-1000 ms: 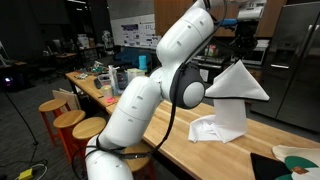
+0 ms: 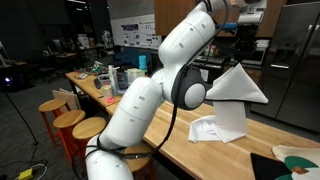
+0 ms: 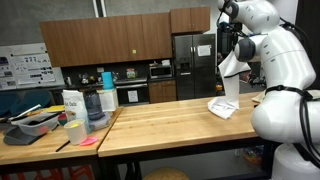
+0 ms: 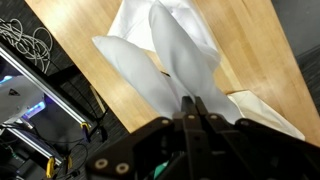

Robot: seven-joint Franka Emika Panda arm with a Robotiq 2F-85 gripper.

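Note:
A white cloth (image 2: 232, 112) hangs in loose folds above the wooden table (image 2: 178, 143). My gripper is shut on its upper part, and the dark fingers pinch it in the wrist view. From there, two pale flaps spread away from the fingertips. More white cloth (image 2: 205, 129) lies crumpled on the tabletop beneath; whether it is the same piece, I cannot tell. In the second exterior view the hanging cloth (image 3: 231, 76) shows at the right, above the table.
A green-and-white item (image 2: 297, 157) and a dark flat item (image 2: 268, 167) lie at the table's near right. Stools (image 2: 70, 120) stand along the left side. Bottles and tubs (image 3: 85, 110) crowd the far end. The middle of the table is bare.

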